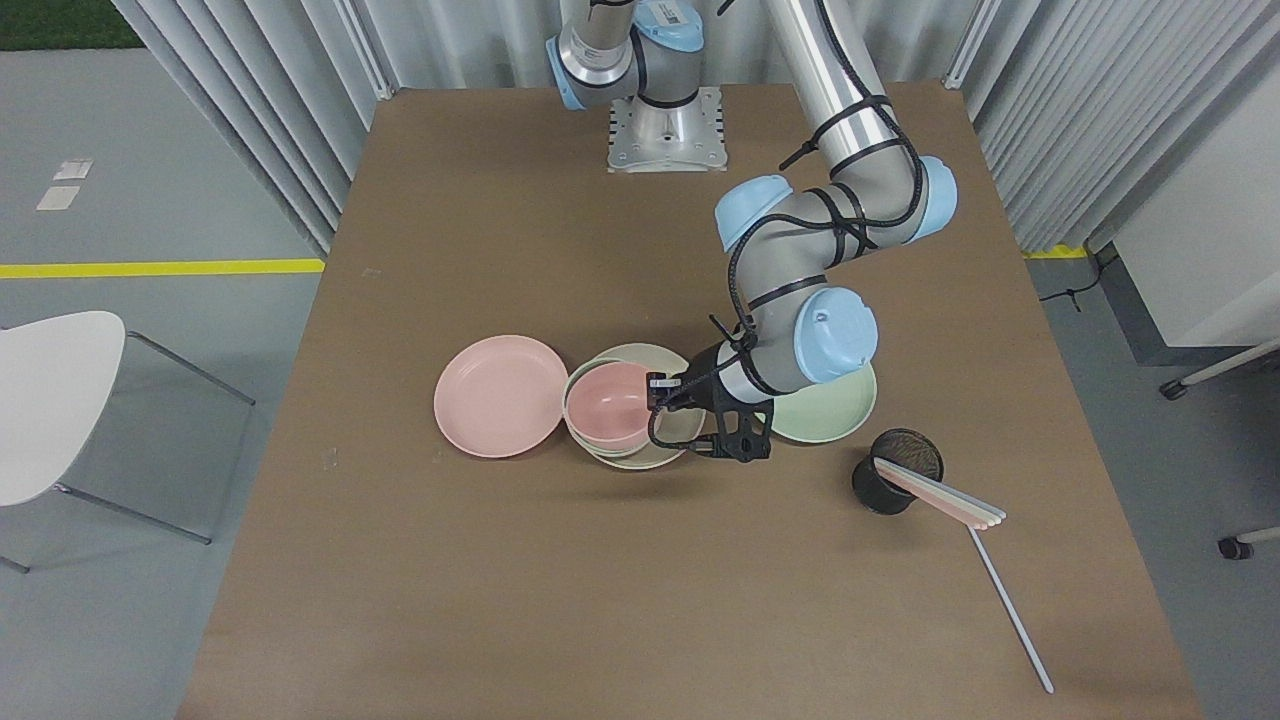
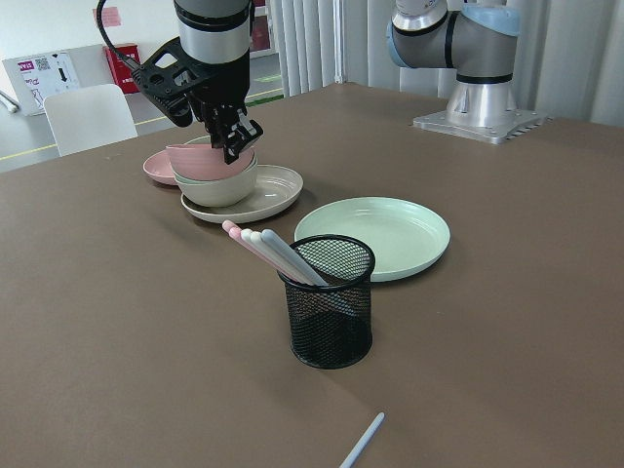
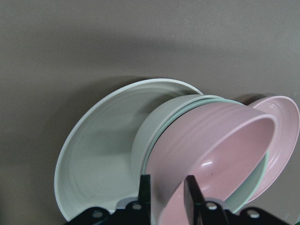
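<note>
A pink bowl [image 1: 606,402] [image 3: 220,164] sits in stacked bowls [image 2: 214,192] on a cream plate [image 1: 660,460] [image 3: 89,159]; in the left view it is directly below the gripper [image 2: 239,146]. In the wrist view the gripper straddles the bowl's near wall, one finger on each side, the fingers apart; whether they touch the wall is unclear. A pink plate [image 1: 498,396] lies left of the stack, a mint plate [image 1: 825,408] [image 2: 380,234] to its right.
A black mesh cup [image 1: 876,486] [image 2: 330,322] with several pale chopsticks stands at the front right, a loose stick [image 1: 1011,606] beside it. The robot's own arm [image 1: 666,120] reaches in from the back. The table's front left is clear.
</note>
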